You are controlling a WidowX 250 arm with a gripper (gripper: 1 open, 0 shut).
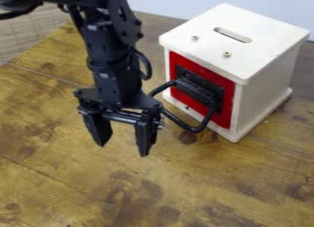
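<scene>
A white box [263,84] with a slot and screws on top stands at the right, its red front [190,65] facing left. A black fixture with a loop handle [196,120] sticks out from that front. My gripper [121,137] hangs open over the wooden table in front of the box, left of the handle, with nothing seen between its fingers.
The wooden table [147,198] is clear in the foreground and at left. A woven mat [37,51] lies at the back left, and a pale wall stands behind the box.
</scene>
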